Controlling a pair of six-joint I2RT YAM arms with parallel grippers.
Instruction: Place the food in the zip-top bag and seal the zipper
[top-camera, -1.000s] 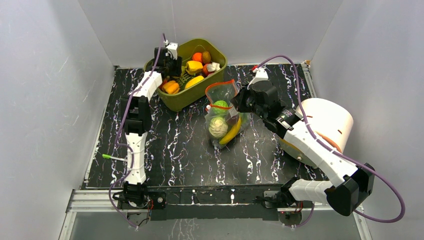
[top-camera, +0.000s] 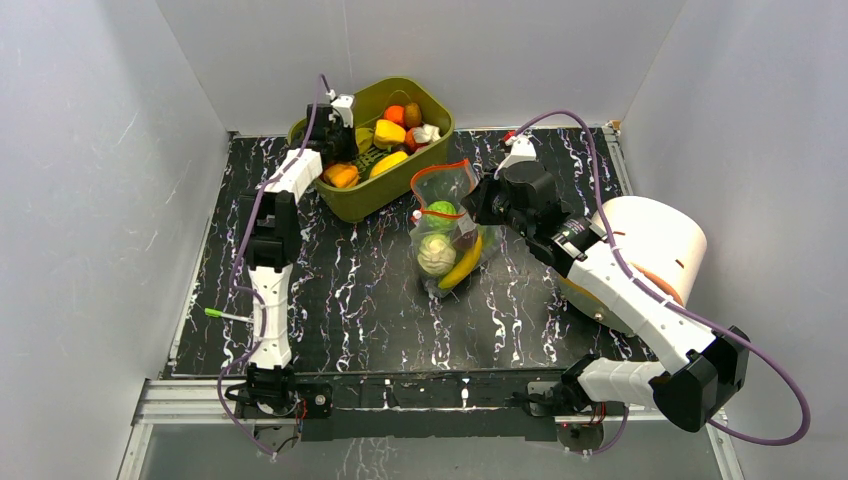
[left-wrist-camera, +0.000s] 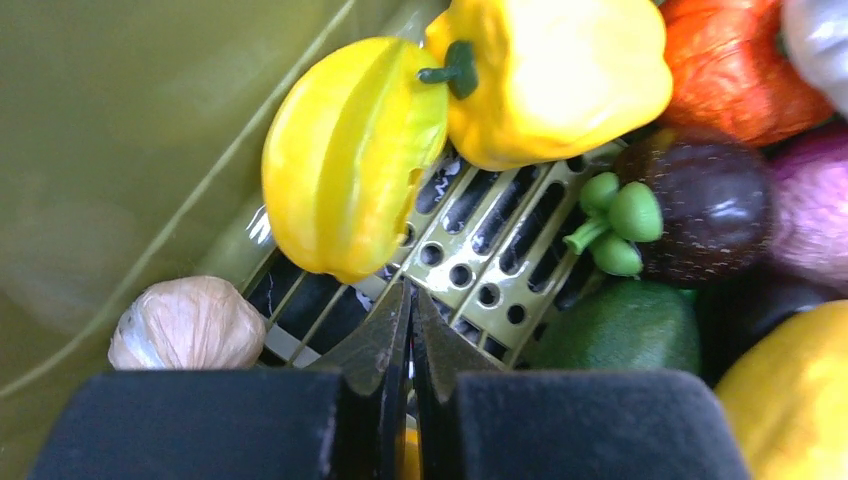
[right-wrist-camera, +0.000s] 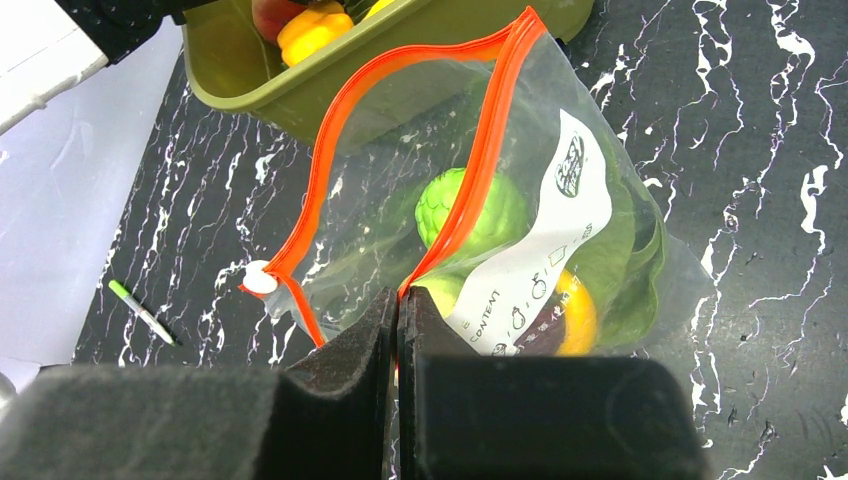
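Inside the olive basket (top-camera: 362, 208), my left gripper is shut with nothing between its fingers. A yellow ribbed starfruit (left-wrist-camera: 345, 160) lies just ahead of its tips, against the basket wall and outside the fingers. A yellow bell pepper (left-wrist-camera: 560, 80) touches the starfruit's far side. In the right wrist view, the clear bag (right-wrist-camera: 610, 230) gapes along its orange zipper (right-wrist-camera: 490, 140). My right gripper is shut on the zipper edge near the corner. Within the bag show a green round fruit (right-wrist-camera: 480, 205), a cauliflower (top-camera: 436, 255) and a banana (top-camera: 462, 265).
Garlic (left-wrist-camera: 188, 325), a mangosteen (left-wrist-camera: 715, 200), an avocado (left-wrist-camera: 625, 330) and an orange-red pumpkin (left-wrist-camera: 735, 65) lie around the left gripper. A white drum-shaped container (top-camera: 650, 245) stands under the right arm. A green-capped marker (top-camera: 228, 315) lies at left; the front middle table is clear.
My left gripper's fingers have come together. The gripper missed the starfruit in the olive basket, and the fruit was left lying just ahead of its fingertips. Right arm and bag look still.
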